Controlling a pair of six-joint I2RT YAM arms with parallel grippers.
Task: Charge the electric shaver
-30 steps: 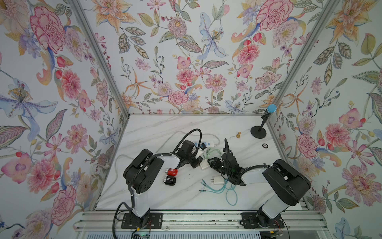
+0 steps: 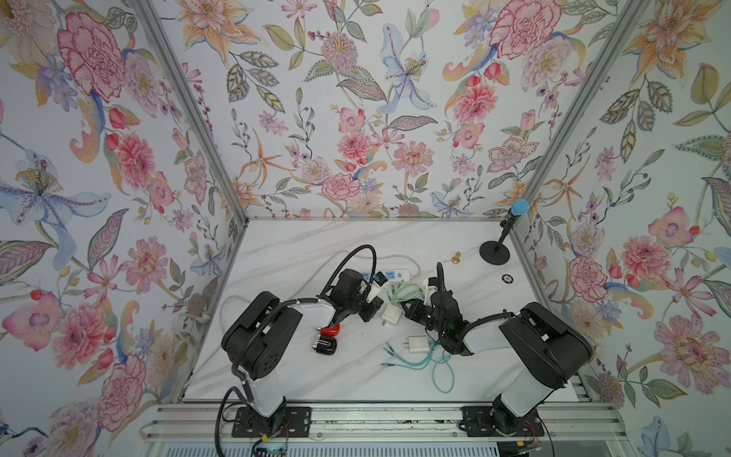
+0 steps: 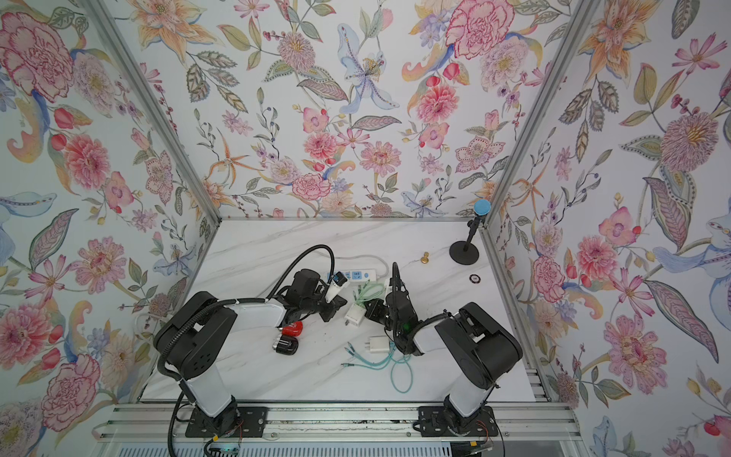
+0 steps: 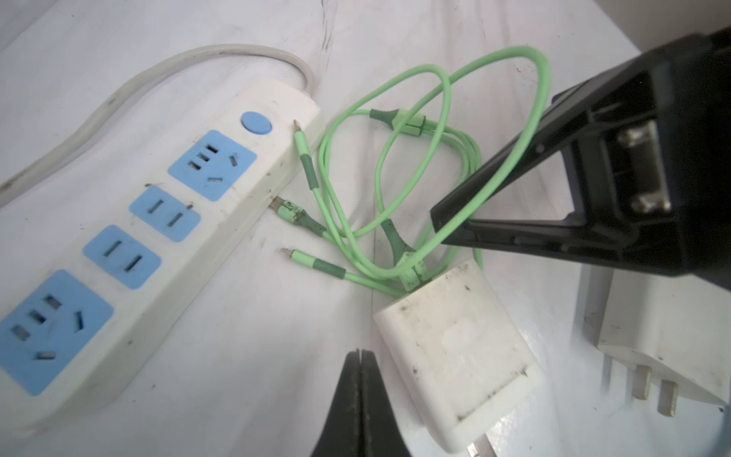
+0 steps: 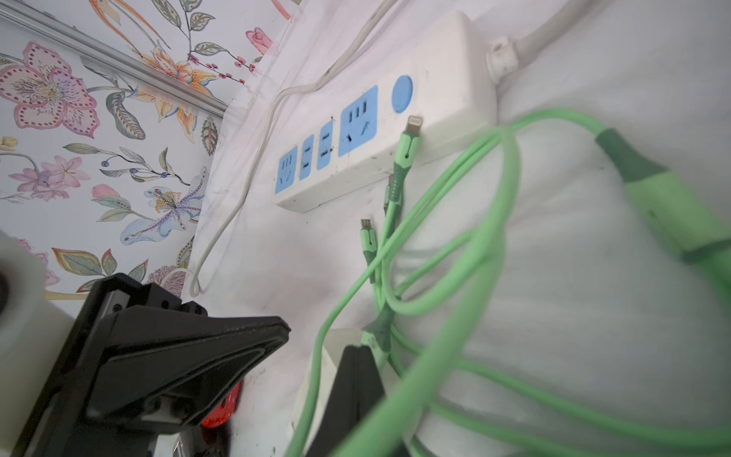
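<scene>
A white charger block (image 4: 460, 342) lies on the table with a green cable plug (image 4: 411, 272) at its upper edge; it looks inserted. The left wrist view shows my left gripper shut beside the block, nothing visible between its fingertips. My right gripper is also shut, its tip close to the block and plug; the green cable (image 4: 498, 171) loops past it, and no grip on the cable shows. A white power strip (image 4: 255, 179) with blue sockets stands nearby. Two small devices, one red (image 2: 329, 330) and one black (image 2: 325, 346), sit under the left arm; which is the shaver is unclear.
A second white charger (image 2: 418, 344) and a teal cable (image 2: 443, 373) lie at the front. A black stand with a blue top (image 2: 519, 207), a brass piece (image 2: 456, 258) and a dark ring (image 2: 507, 278) occupy the right back. The left back is mostly clear.
My left gripper has shifted slightly left, away from the charger block. The right gripper has moved a little to the right. The red and black devices have stayed put.
</scene>
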